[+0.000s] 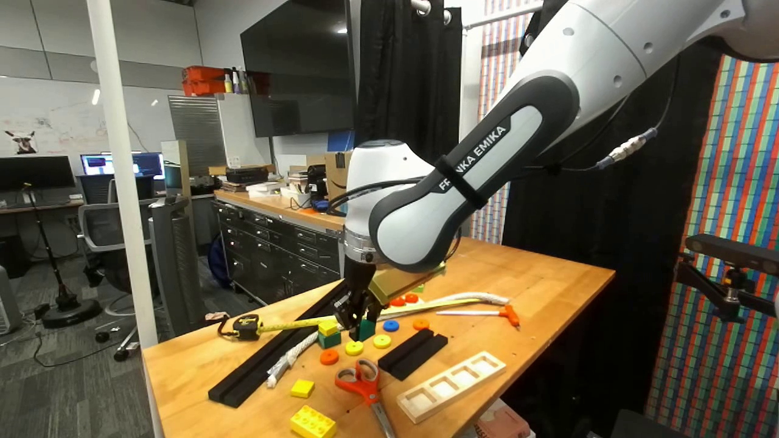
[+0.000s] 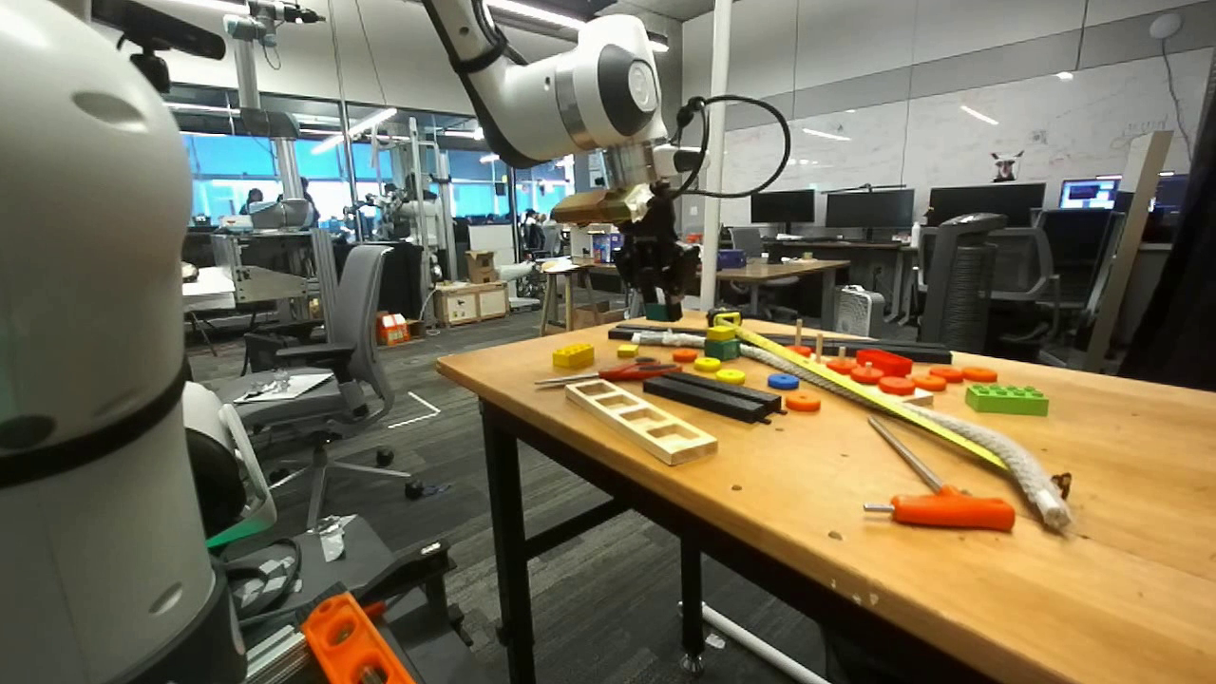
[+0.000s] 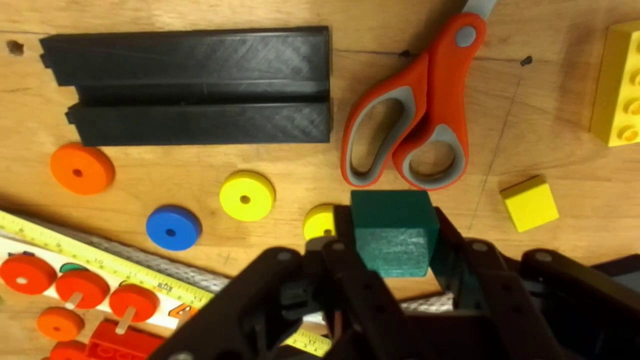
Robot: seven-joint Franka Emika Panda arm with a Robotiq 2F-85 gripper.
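Note:
A dark green block point(image 3: 394, 234) is held between the fingers of my gripper, which is shut on it. In exterior view 1 the gripper point(image 1: 358, 310) holds this block point(image 1: 366, 330) above the table, around the middle of the scattered pieces. The second exterior view shows the held block point(image 2: 657, 310) raised clear of the tabletop. A yellow block point(image 1: 328, 328) rests on another green block point(image 1: 330, 340) on the table, just left of the gripper. Orange-handled scissors point(image 3: 447, 102) lie below the gripper, ahead of it in the wrist view.
A wooden tray with square compartments point(image 1: 417, 404) lies near the table edge. Black grooved rails point(image 3: 198, 125), a blue ring point(image 3: 172, 228), yellow rings point(image 3: 246, 196), a tape measure point(image 1: 246, 328), white rope point(image 1: 289, 358) and a screwdriver point(image 2: 952, 511) are spread about. The table's far right is mostly clear.

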